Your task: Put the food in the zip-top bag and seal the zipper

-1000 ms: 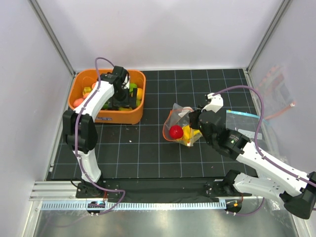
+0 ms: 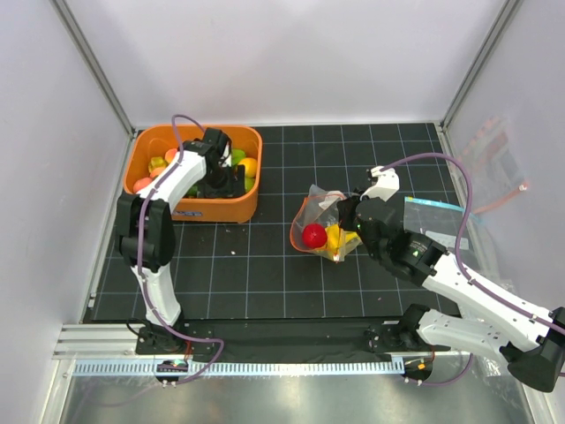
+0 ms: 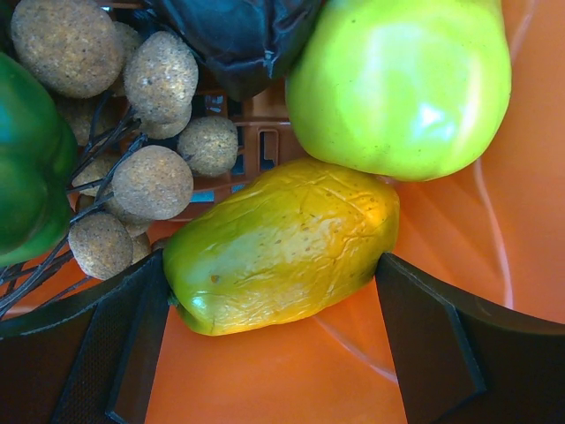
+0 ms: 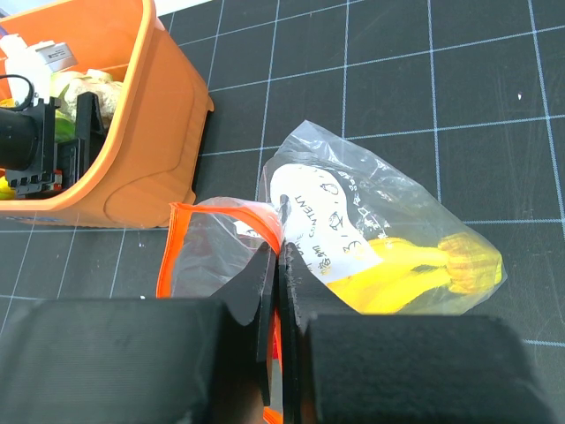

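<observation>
My left gripper is down in the orange bin [image 2: 234,208], open, its fingertips at either end of a yellow-green papaya [image 3: 278,234]. A green tomato-like fruit [image 3: 397,79], a green pepper [image 3: 26,159] and small brown balls [image 3: 152,181] lie around it. My right gripper is shut on the orange-edged rim of the zip top bag [image 4: 388,203]. In that bag are a red round food [image 2: 313,235] and yellow bananas [image 4: 406,265].
The gridded dark mat [image 2: 282,291] is clear between the bin and the front edge. A flat item with a blue strip [image 2: 428,212] lies at the right beside the right arm. Walls enclose the sides and back.
The left arm has shifted slightly within the bin over the last second. The right arm and bag have not visibly moved.
</observation>
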